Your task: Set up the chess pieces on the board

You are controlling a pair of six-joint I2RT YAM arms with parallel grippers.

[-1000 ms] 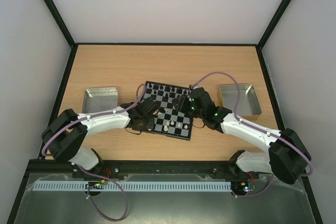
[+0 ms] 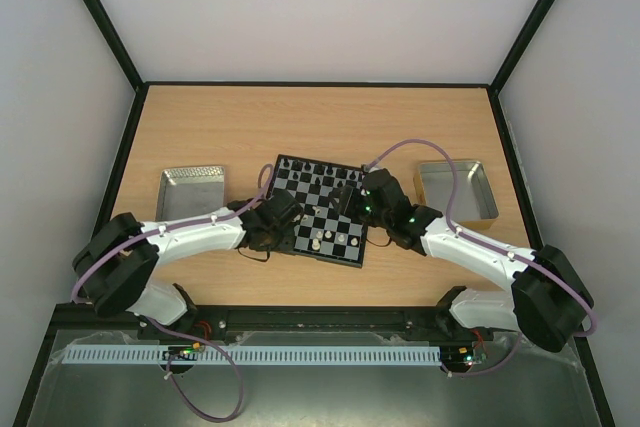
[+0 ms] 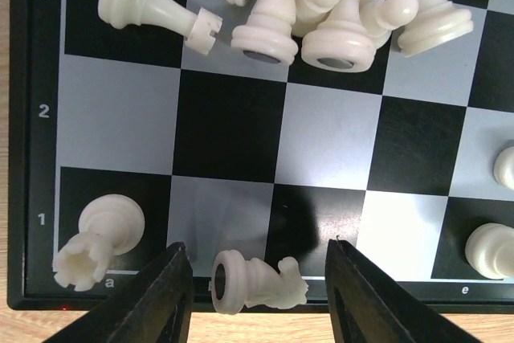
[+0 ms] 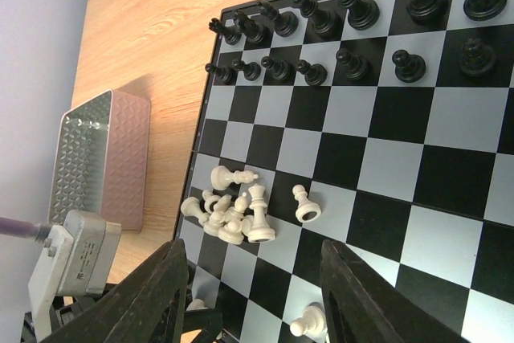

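Observation:
The chessboard (image 2: 330, 237) holds black pieces in rows at its back, such as a black pawn (image 4: 408, 66). White pieces lie tipped in a heap, including a white bishop (image 3: 264, 18), beside a fallen rook (image 3: 144, 2). A white rook (image 3: 96, 242) is near corner a1. My left gripper is open over a white knight (image 3: 257, 283) lying at the near edge, between the fingertips. My right gripper hovers over the board; in its wrist view the fingers stand apart, and whether anything is between them is hidden.
A metal tray (image 2: 190, 187) sits left of the board and a second tray sits to the right. The back of the wooden table (image 2: 310, 122) is clear. Both arms crowd the board.
The left arm has shifted very slightly toward the front of the table. The right arm looks unchanged.

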